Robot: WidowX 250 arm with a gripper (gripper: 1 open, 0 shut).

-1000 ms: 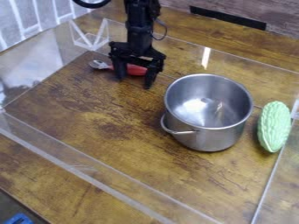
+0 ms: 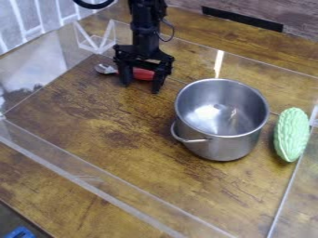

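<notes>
My black gripper (image 2: pixel 141 80) is low at the back centre of the wooden table, over a red-handled utensil (image 2: pixel 145 72) with a metal end at its left. The fingers straddle the red handle; whether they touch it is unclear, as is how far they are closed.
A large steel pot (image 2: pixel 220 116) with a handle stands right of centre. A pale green cabbage-like object (image 2: pixel 291 136) lies at the right edge. Clear walls border the table (image 2: pixel 93 172), whose front left is bare. A blue object (image 2: pixel 15 231) shows at the bottom left corner.
The gripper has shifted very slightly left, around the red handle. The pot and green object have not moved.
</notes>
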